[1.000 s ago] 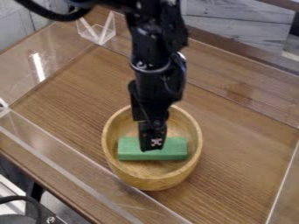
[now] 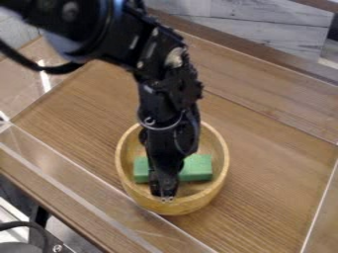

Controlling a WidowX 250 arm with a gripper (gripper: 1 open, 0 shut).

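Observation:
My black gripper [image 2: 165,173] reaches down into a round yellow bowl [image 2: 205,193] near the middle of the camera view. A green block [image 2: 193,168] lies in the bowl, partly hidden behind the fingers, which overlap it. Whether the fingers hold the block is not clear.
The wooden table [image 2: 264,148] is clear to the right. A pale panelled wall runs along the back. A dark cable is at the lower left.
The gripper has moved down and toward the viewer into the bowl, its fingertips now lower over the green block.

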